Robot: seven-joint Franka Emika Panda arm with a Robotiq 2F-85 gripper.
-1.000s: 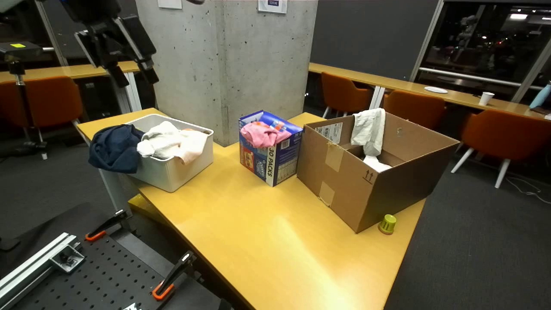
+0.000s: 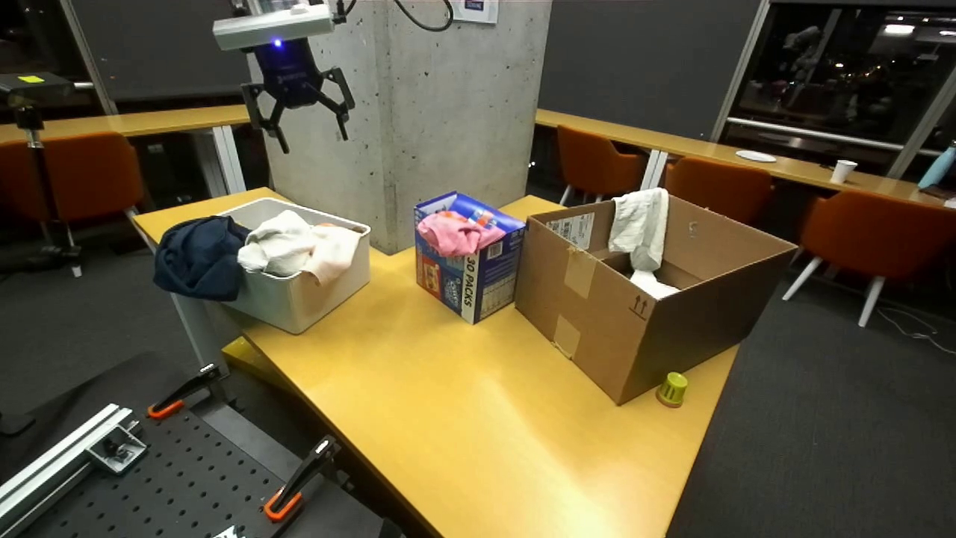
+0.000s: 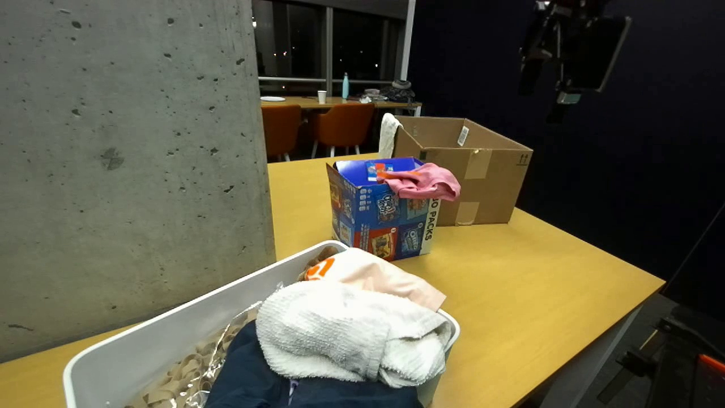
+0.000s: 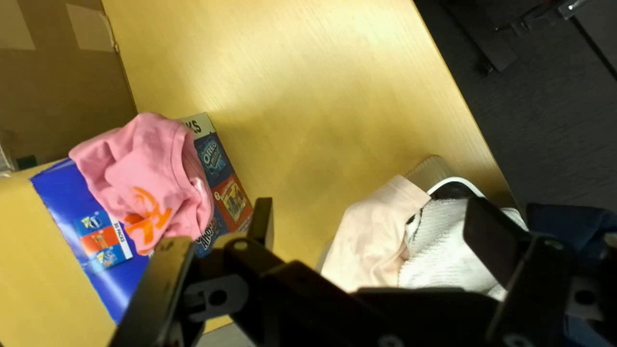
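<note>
My gripper (image 2: 314, 143) hangs high above the white bin (image 2: 352, 279), fingers spread wide and nothing between them. Dark navy cloth (image 2: 199, 258), a white towel (image 2: 279, 243) and a pale peach cloth (image 2: 331, 250) drape over that bin's near rim. A pink cloth with orange print (image 4: 141, 176) lies on top of the blue snack box (image 2: 494, 285). Inside the cardboard box (image 2: 582, 327) is some white cloth (image 2: 651, 285), and another white cloth (image 2: 640, 224) hangs over its back edge. In the wrist view the peach cloth (image 4: 376, 234) shows beyond the gap between my fingers.
A small green cup-like object (image 2: 672, 389) stands by the cardboard box near the table's right edge. The table's front middle (image 2: 466, 403) is bare. A concrete pillar (image 2: 448, 107) rises behind the bin and snack box. Clamps (image 2: 305, 480) sit on the black perforated board.
In exterior view 1 my gripper has moved to the right and turned, from left of the bin to above its right side. The cloths and boxes have stayed where they were.
</note>
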